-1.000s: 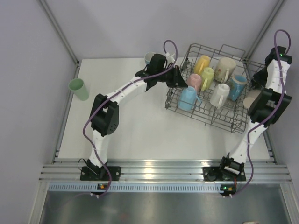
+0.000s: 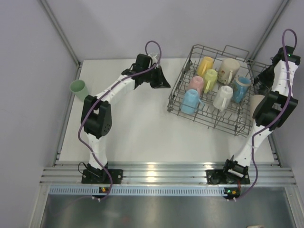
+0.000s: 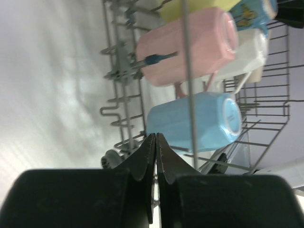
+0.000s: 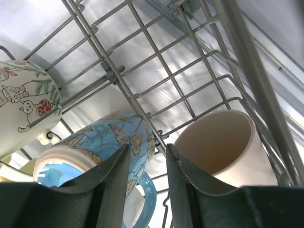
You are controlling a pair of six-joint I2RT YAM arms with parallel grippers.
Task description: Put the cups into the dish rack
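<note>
My left gripper is shut, just outside the rack's left side, with nothing showing between its fingertips. The dish rack holds a light blue cup, a pink cup, a white cup and several others. My right gripper is partly open over the rack's right end. In the right wrist view, a butterfly-patterned blue cup lies behind its left finger, and a plain pale cup sits tilted beside its right finger. Neither is gripped.
A green cup stands alone at the table's far left. Another cup is partly hidden behind the left arm. The table's middle and front are clear. Walls hem in the rack's right side.
My left gripper has drawn left, away from the rack's edge. On the right, the arm has edged slightly rightward, and the pale cup below it shows at a slightly different place.
</note>
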